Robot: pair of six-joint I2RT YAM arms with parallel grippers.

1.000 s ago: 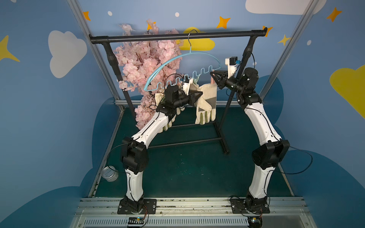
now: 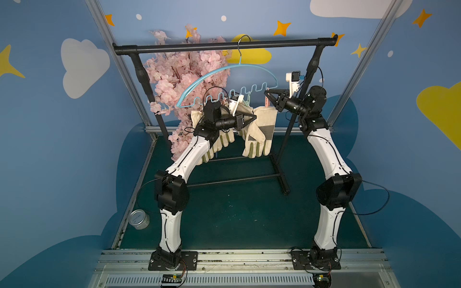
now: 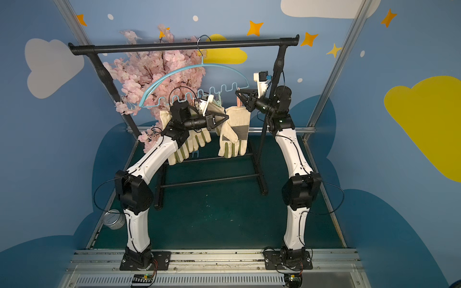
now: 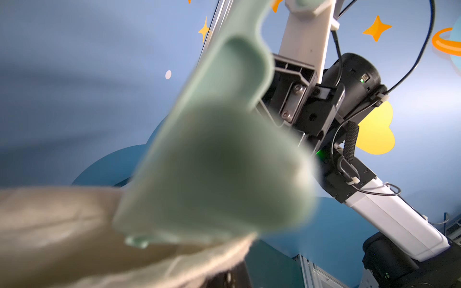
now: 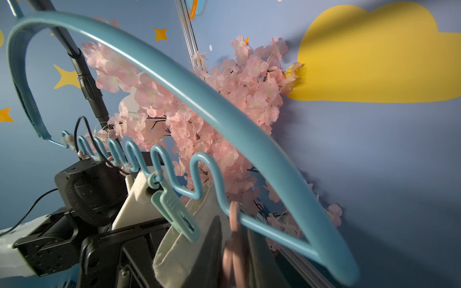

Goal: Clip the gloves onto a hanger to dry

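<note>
The light blue hanger [image 2: 211, 74] hangs from the rack, tilted with its left end lower. Below its right end hangs a cream glove [image 2: 267, 117], cuff up, fingers down. A pink clip [image 5: 233, 223] hangs on the hanger's lower wire, its lower part between the fingers of my shut right gripper. Just left of it, a green clip reaches down at the glove's cuff; this clip [image 4: 216, 177] blocks much of the left wrist view. My left gripper [image 2: 255, 116] is shut in front of the glove; nothing shows between its fingers. More cream gloves [image 2: 223, 139] hang behind the left arm.
A black rack bar [image 2: 288, 43] runs above the hanger. Pink blossoms [image 2: 165, 88] crowd its left side. A round tin [image 2: 138, 219] stands at the floor's left edge. The green floor [image 2: 249, 216] between the arms is clear.
The hanger's left end has risen and shifted slightly left. My left gripper has moved a little upward, and the right glove's cuff has spread toward the right. The right gripper has barely moved.
</note>
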